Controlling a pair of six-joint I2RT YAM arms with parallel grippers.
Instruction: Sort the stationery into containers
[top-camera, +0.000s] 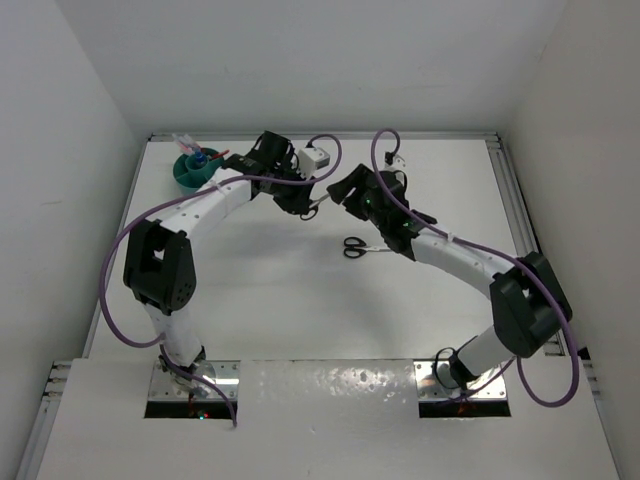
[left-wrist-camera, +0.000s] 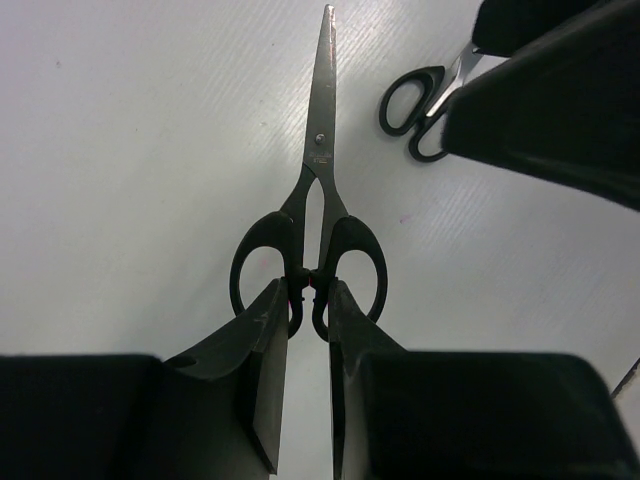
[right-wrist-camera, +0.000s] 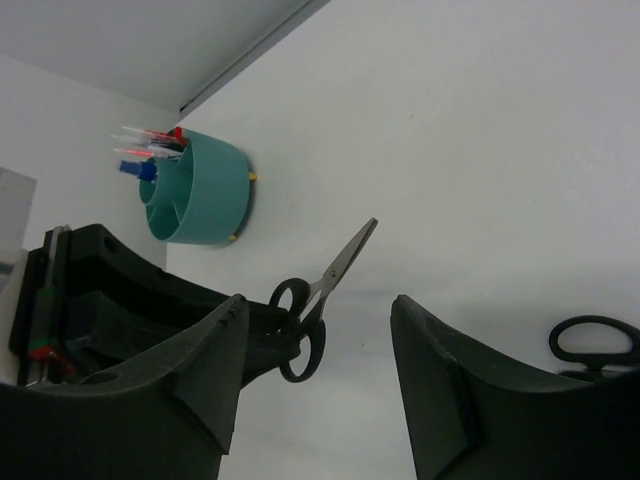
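Black-handled scissors (left-wrist-camera: 320, 120) are held by my left gripper, shut on their handles, blades pointing away; in the top view they hang near the middle. My right gripper stands open close to those scissors (right-wrist-camera: 340, 262), nothing between its fingers; in the top view it is just right of them. A second pair of scissors (top-camera: 355, 248) lies on the table below the right gripper, also seen in the right wrist view (right-wrist-camera: 590, 335). A teal organizer (right-wrist-camera: 210, 200) holds pens and a blue item at the back left.
The white table (top-camera: 280, 300) is clear at the front and right. Walls surround it on the back and both sides.
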